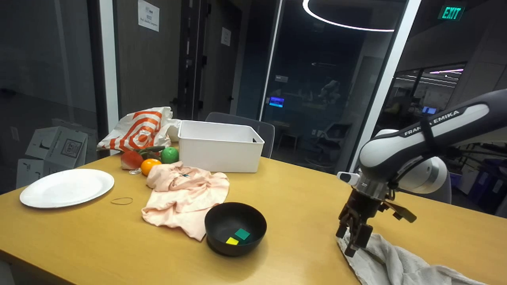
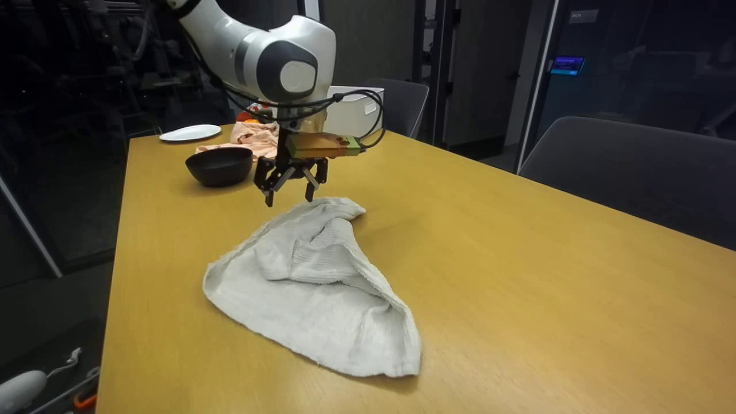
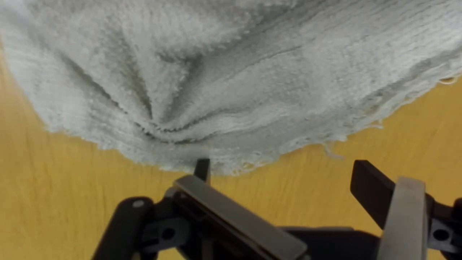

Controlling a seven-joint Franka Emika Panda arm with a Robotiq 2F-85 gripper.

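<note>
A crumpled, pale grey towel (image 2: 310,303) lies on the table with several folds bunched toward its middle. My gripper (image 2: 290,199) is at the towel's far end, its fingers spread and nothing between them. In the wrist view, the frayed towel edge (image 3: 236,162) passes just beyond the gripper; the left fingertip (image 3: 202,167) overlaps that edge in the picture, while the right fingertip (image 3: 364,173) appears over bare wood. Whether either finger touches the cloth I cannot tell. From the first exterior view, the gripper (image 1: 347,241) hangs by the towel's far-left end.
A black bowl (image 1: 218,240) holds a green and a yellow piece. Behind it lie a pink cloth (image 1: 185,194), a white bin (image 1: 218,149), fruit-like items (image 1: 151,166), a bag (image 1: 138,130) and a white plate (image 1: 66,187). The table (image 2: 524,296) right of the towel is clear.
</note>
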